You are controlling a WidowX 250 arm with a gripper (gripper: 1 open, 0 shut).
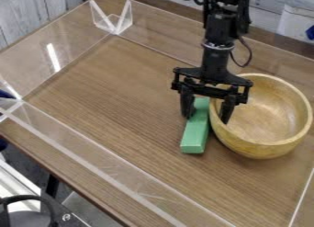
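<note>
A black gripper (207,107) hangs down from the arm over the near-left rim of a round wooden bowl (273,135). Its fingers stand apart, one at the top end of a green rectangular block (194,135), the other at or inside the bowl's rim. Whether anything is held between them is unclear. The block lies lengthwise on the wooden table beside the bowl.
The left and middle of the table (98,102) are bare. A clear plastic piece (110,17) stands at the far left edge. Dark equipment with a cable sits at the lower left corner.
</note>
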